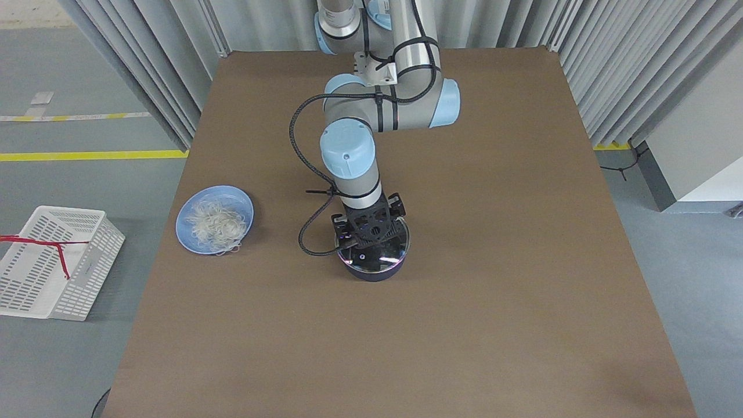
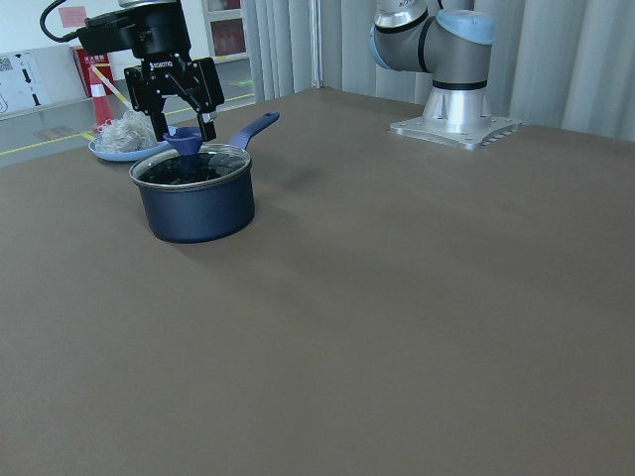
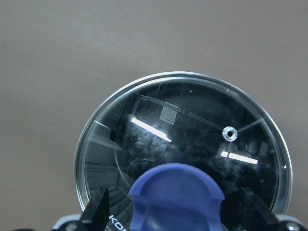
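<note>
A dark blue saucepan (image 2: 198, 213) with a glass lid (image 1: 376, 260) stands on the brown table (image 1: 487, 313), its handle pointing back in the left view. My gripper (image 2: 184, 129) is down over the lid, fingers either side of its blue knob (image 3: 175, 197). In the wrist view the two fingers flank the knob at the bottom edge, and they look open; whether they touch it is unclear. The front view hides the knob under the wrist.
A blue plate (image 1: 191, 237) with pale noodle-like strands (image 1: 217, 224) lies left of the pan. A white basket (image 1: 83, 292) is on the floor at left. The table's front and right areas are clear.
</note>
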